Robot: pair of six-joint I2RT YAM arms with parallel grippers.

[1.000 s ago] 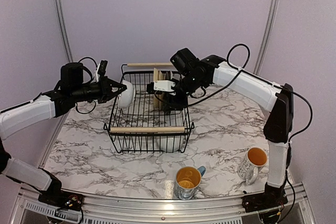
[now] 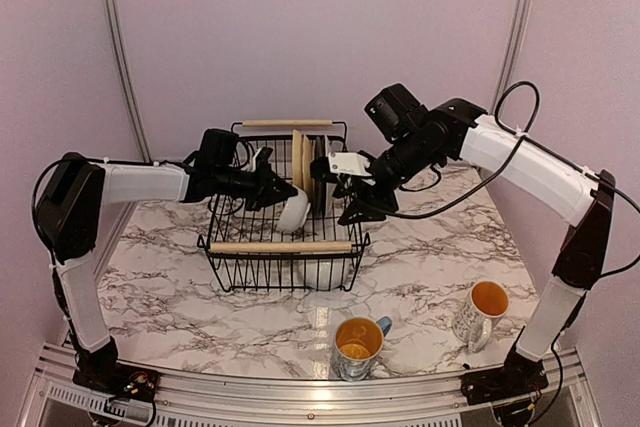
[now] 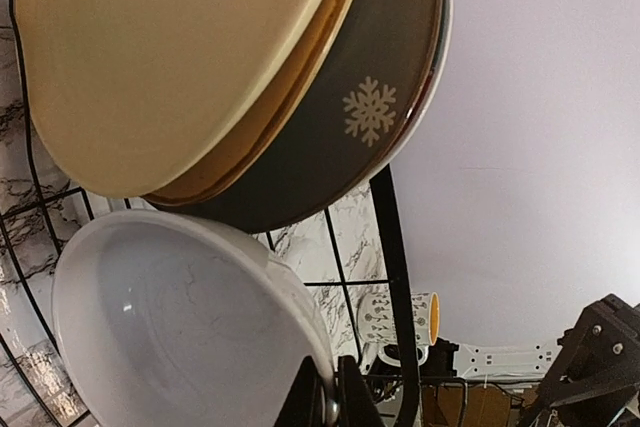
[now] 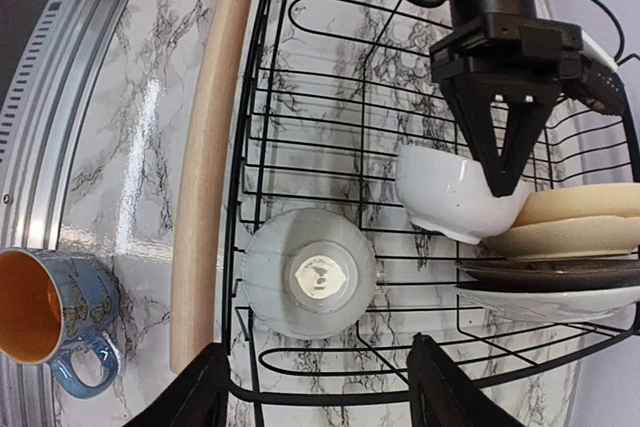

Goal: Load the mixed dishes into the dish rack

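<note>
My left gripper [image 2: 280,193] is shut on the rim of a white bowl [image 3: 180,317], held tilted in the black wire rack [image 2: 280,272] beside upright plates: cream [image 3: 170,57], tan and dark grey with a snowflake [image 3: 370,112], plus a white-edged one. Another white bowl [image 4: 290,277] rests in the rack's front part, in the right wrist view. My right gripper hangs over the rack's right side, its fingers apart with nothing between them.
A blue mug [image 2: 356,352] with orange inside stands in front of the rack; a patterned white mug [image 2: 475,315] stands at front right. Marble counter [image 2: 150,297] is clear at left front and right of the rack.
My left gripper has carried the bowl rightward and a little down toward the plates. My right gripper has moved right, away from over the plates.
</note>
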